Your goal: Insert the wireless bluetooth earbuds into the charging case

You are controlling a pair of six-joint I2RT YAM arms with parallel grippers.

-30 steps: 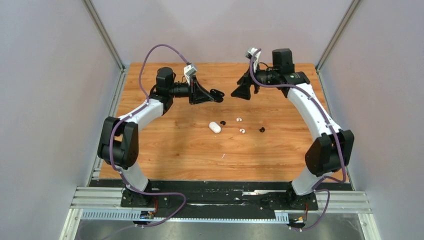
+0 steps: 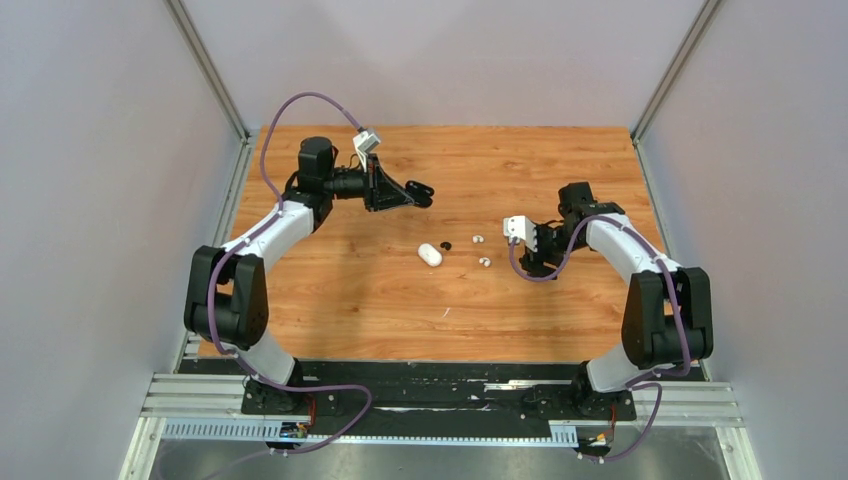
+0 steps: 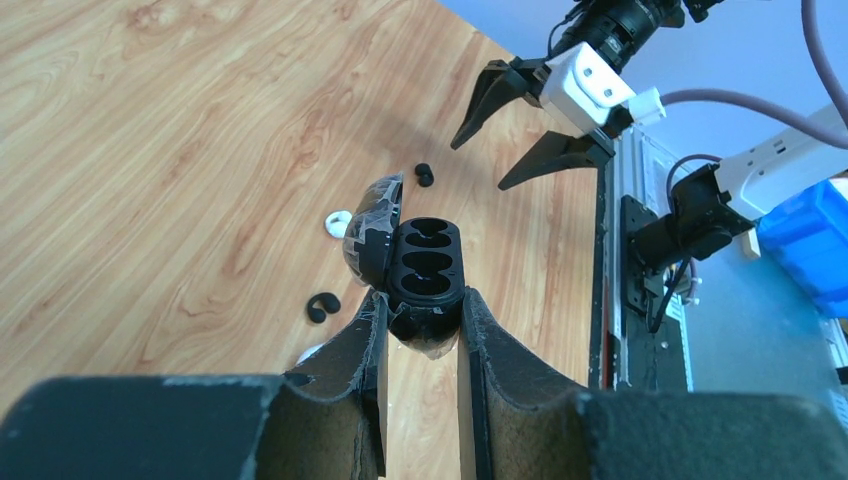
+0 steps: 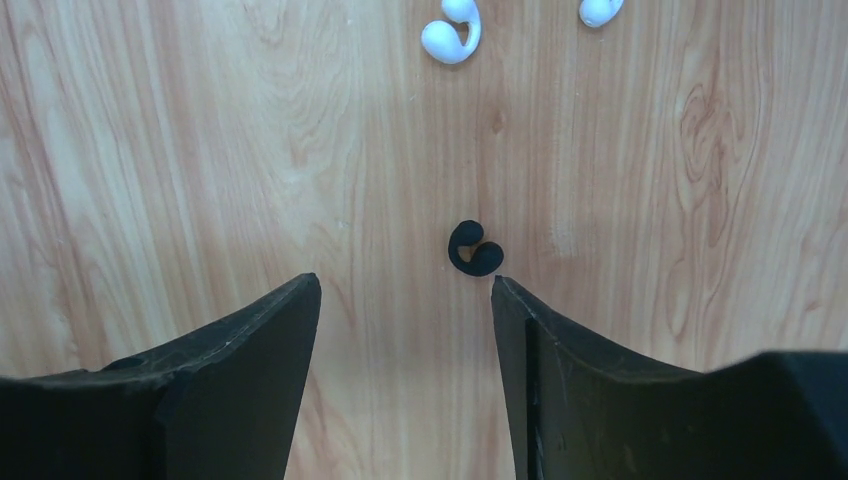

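My left gripper is shut on the black charging case (image 3: 428,262), which it holds up with the lid swung open and dark slots showing. In the top view that case (image 2: 419,194) hangs at the left gripper's tips, above the table's middle. My right gripper stands open, pointing down, nothing between its fingers. Ahead of its right fingertip, a curved black earbud (image 4: 476,250) lies on the wood, right of the middle of the gap. Another black earbud (image 2: 446,246) rests near the table's centre. From above, the right gripper (image 2: 538,268) hides the nearer earbud.
A white case (image 2: 430,255) lies left of the second black earbud. Two white earbuds (image 2: 478,239) (image 2: 485,262) lie between the two black ones. A thin white scrap (image 2: 446,312) sits in front. The table's front and far left areas are otherwise clear.
The right gripper came down and toward the front of the table, over the right-hand black earbud. My left arm drew slightly left with the case still held.
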